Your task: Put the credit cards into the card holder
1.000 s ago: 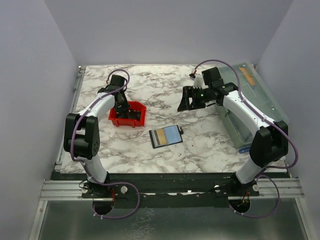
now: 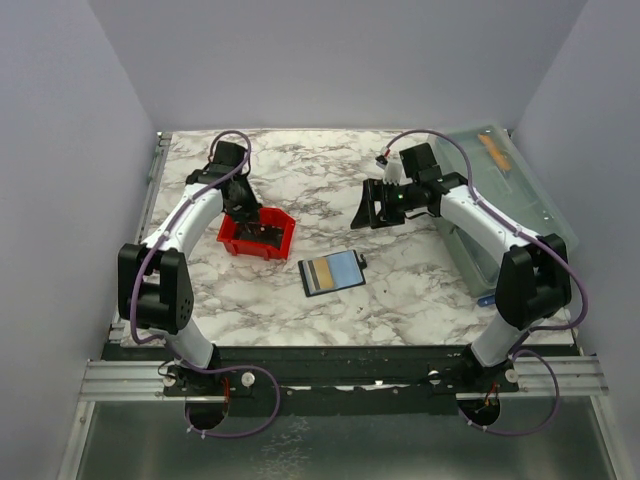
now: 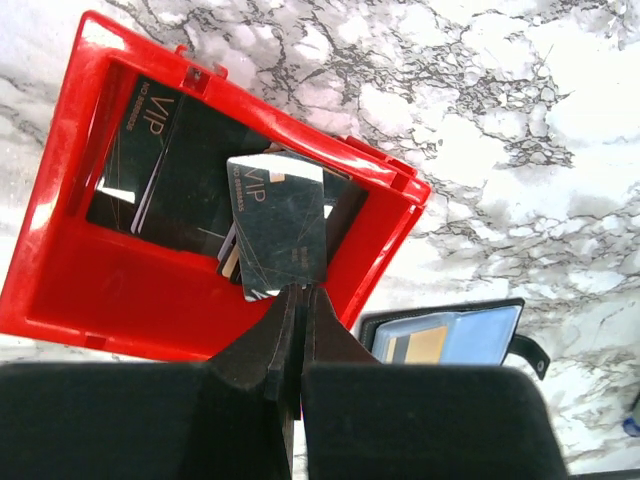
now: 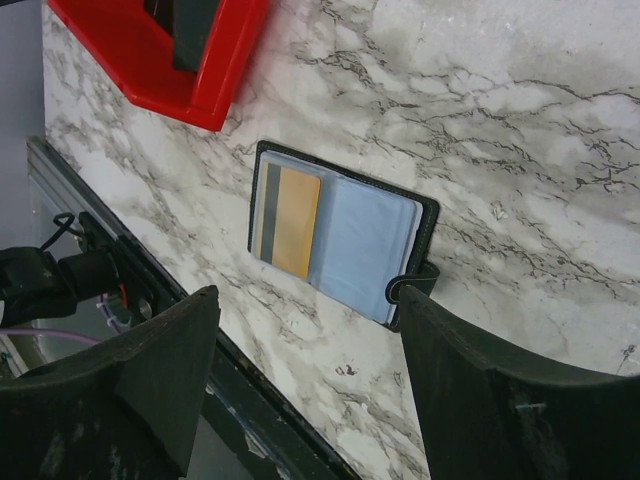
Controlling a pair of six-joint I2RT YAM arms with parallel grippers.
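A red bin (image 2: 280,240) holds several dark VIP cards (image 3: 278,215) in the left wrist view, the top one lying askew on the others. My left gripper is shut over the bin, its tips at that card's lower edge; whether anything thin is between them is unclear. The open card holder (image 4: 360,240), with blue sleeves and a few gold and grey cards at one side, lies right of and nearer than the bin. My right gripper hangs open above and right of the holder.
A large translucent container (image 2: 480,250) with an orange item fills the table's right side. The marble around the holder and at the back middle is clear. The table's front edge runs below.
My left arm has shifted slightly over the red bin, its wrist rising toward the camera. The right arm has moved only slightly. The holder lies as before.
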